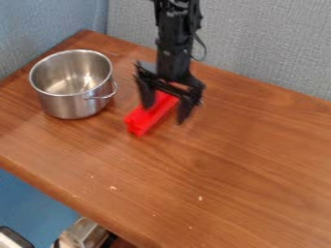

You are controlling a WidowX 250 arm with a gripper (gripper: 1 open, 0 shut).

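A black gripper [169, 93] reaches down from the top of the view over a red oblong block [143, 121] lying on the wooden table [233, 184]. Its fingers are spread open, one on either side of the block's far part, which they partly hide. The gripper is slightly blurred, and whether it touches the block is unclear.
A steel pot [74, 83] with a handle stands to the left of the block. Grey padded walls border the table at the back. The right and front of the table are clear, with its edge at the lower left.
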